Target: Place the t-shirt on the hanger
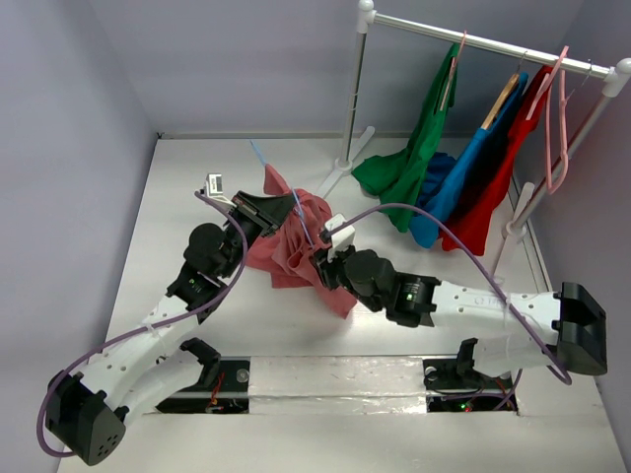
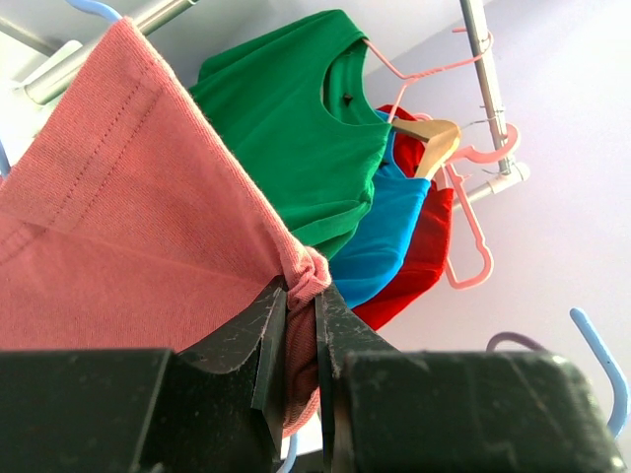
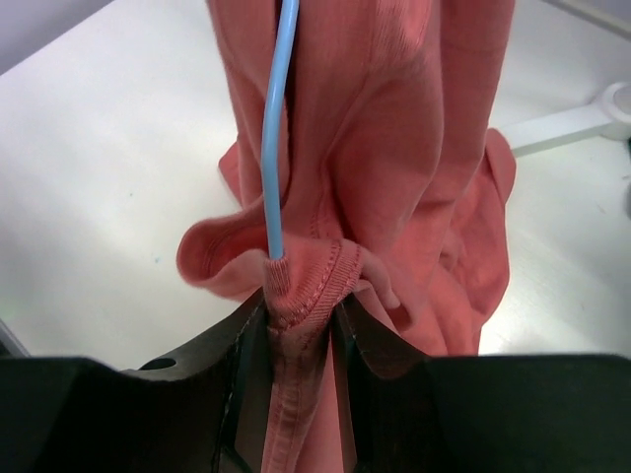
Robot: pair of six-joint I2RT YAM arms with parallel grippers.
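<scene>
The red T-shirt (image 1: 291, 256) is bunched over the board's middle, a blue hanger (image 3: 276, 118) running into it. My left gripper is shut on a folded edge of the shirt, near the hanger's upper part in the top view. My right gripper is at the hanger's lower end, part open around gathered shirt fabric, where the blue plastic disappears under the cloth.
A white rail (image 1: 463, 38) at the back right carries green (image 1: 414, 148), blue (image 1: 449, 187) and red (image 1: 488, 197) garments and pink hangers (image 1: 555, 148). Free board lies left of the shirt.
</scene>
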